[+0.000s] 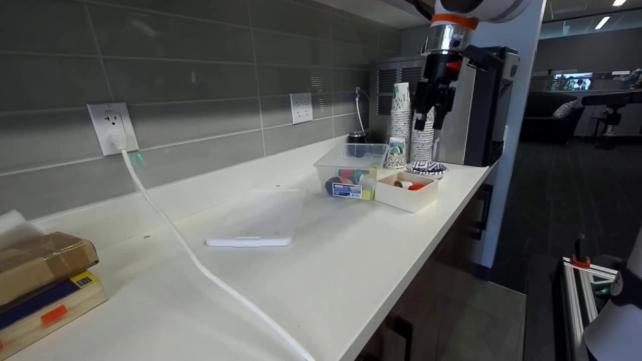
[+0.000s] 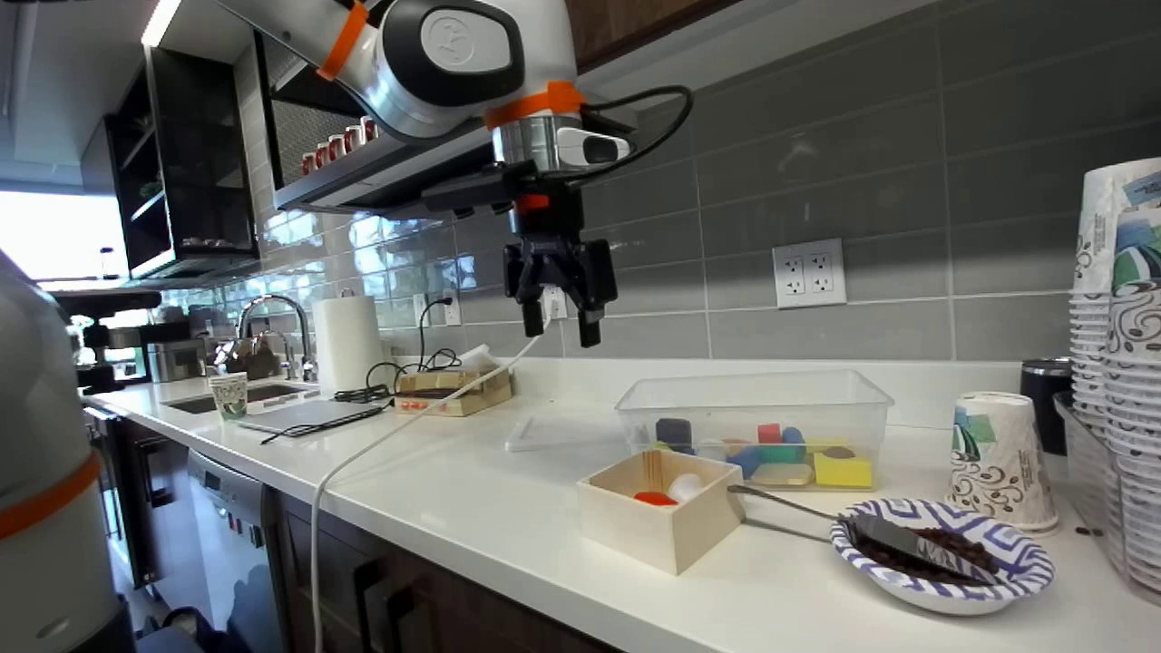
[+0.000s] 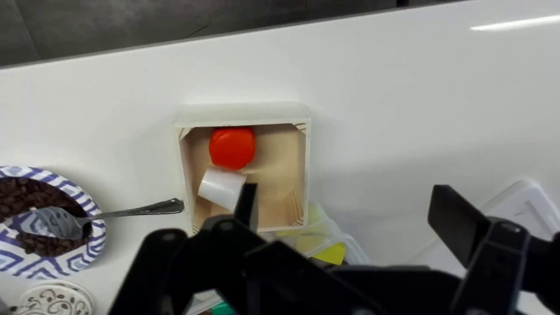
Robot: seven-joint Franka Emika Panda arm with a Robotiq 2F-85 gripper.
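Note:
Above the counter hangs my gripper (image 2: 561, 332), its fingers spread wide with nothing between them. Below it, in the wrist view, lies a pale open wooden box (image 3: 307, 173). Inside the box are a red round piece (image 3: 232, 147) and a white cylinder (image 3: 222, 187) lying on its side; one dark finger (image 3: 246, 206) overlaps the box's near part in that view. Behind the box stands a clear plastic bin (image 2: 751, 394) with several coloured blocks. A patterned bowl (image 2: 1029, 550) of dark brown bits holds a spoon (image 3: 65, 225), its handle pointing toward the box.
Paper cups (image 2: 996, 457) stand beyond the bowl. A white lid (image 1: 259, 222) lies flat beside the bin. A white cable (image 1: 210, 274) crosses the counter near stacked boxes (image 1: 48, 264). Open counter (image 1: 337, 258) lies before the box, up to the front edge.

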